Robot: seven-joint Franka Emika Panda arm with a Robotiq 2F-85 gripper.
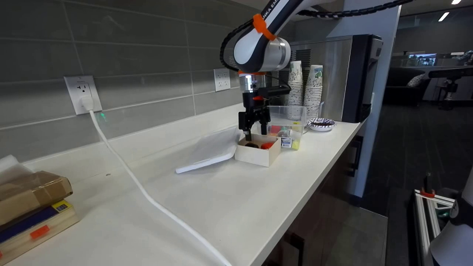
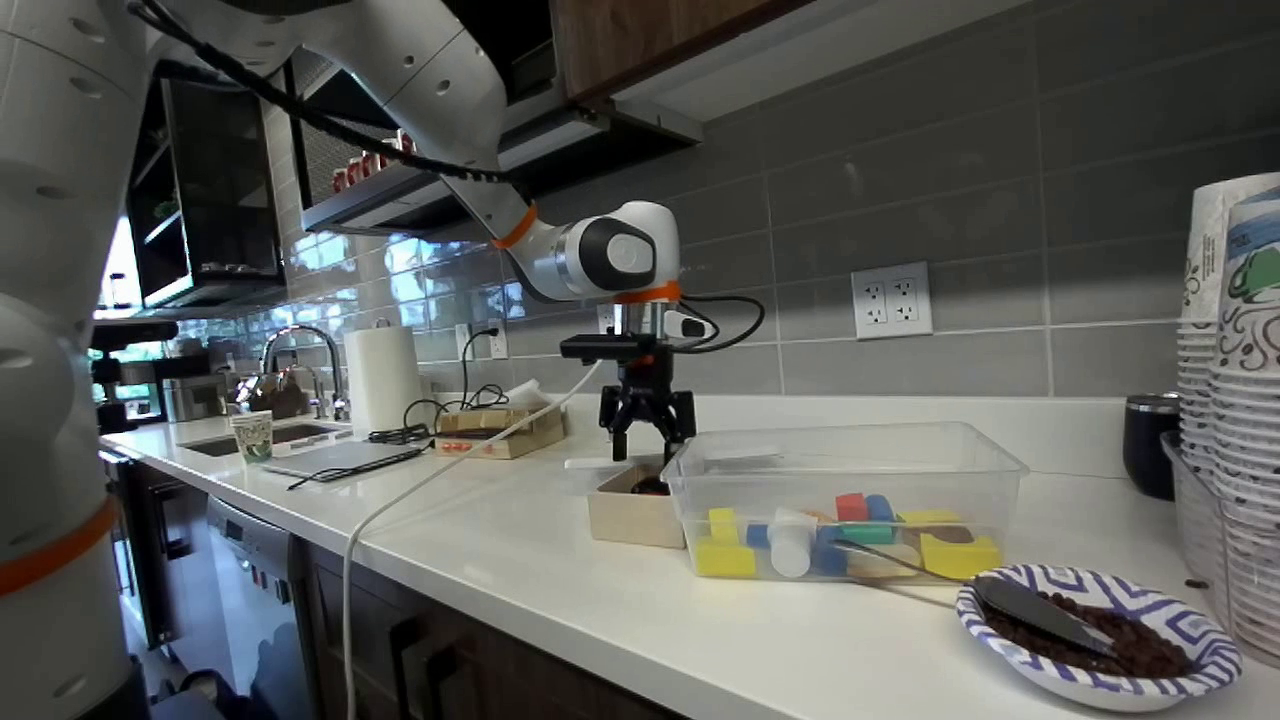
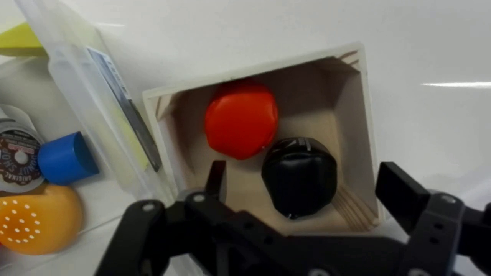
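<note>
In the wrist view a small open wooden box (image 3: pixel 370 138) holds a red rounded object (image 3: pixel 241 119) and a black one (image 3: pixel 300 178) side by side on its floor. My gripper is open over the near part of the box, its fingers wide apart with nothing held. The black object shows between the two fingers, and the red one lies farther off to the left. Seen in exterior view 1, the gripper (image 1: pixel 256 136) hangs just above the wooden box (image 1: pixel 258 155), fingertips about at its rim. Exterior view 2 hides most of the box's contents.
Close beside the box stands a clear plastic bin (image 2: pixel 840 480) of coloured blocks and toys. A white lid (image 1: pixel 213 150) lies tilted against the box's other side. Beyond are a patterned plate (image 2: pixel 1098 636) and stacked cups (image 1: pixel 295 88). The counter's front stretch is clear except for a white cable and a stack of packages and books at the left.
</note>
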